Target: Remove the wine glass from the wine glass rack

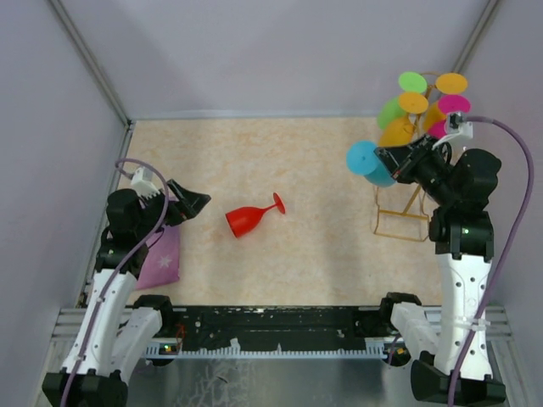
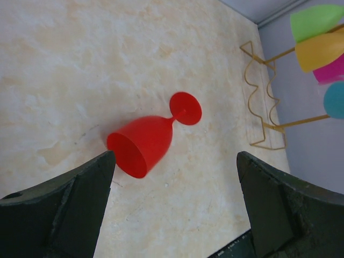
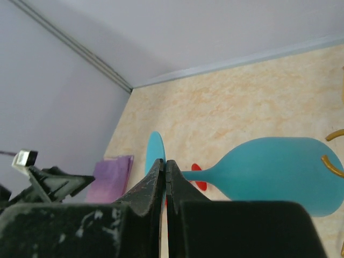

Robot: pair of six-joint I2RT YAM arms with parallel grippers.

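A red wine glass (image 1: pixel 245 219) (image 2: pixel 150 137) lies on its side at the table's middle. My left gripper (image 1: pixel 197 200) is open and empty, left of it and above the table. My right gripper (image 1: pixel 386 159) is shut at the stem of a cyan wine glass (image 1: pixel 370 165) (image 3: pixel 271 174), by its foot; whether the stem is between the fingers is hard to tell. The glass is at the rack's near side, its bowl beside the gold hooks. The gold rack (image 1: pixel 399 236) carries several other coloured glasses at the right.
A purple cloth (image 1: pixel 161 259) (image 3: pixel 110 177) lies at the left edge beneath my left arm. The table's back and middle (image 1: pixel 254 153) are clear apart from the red glass. Walls border the back and sides.
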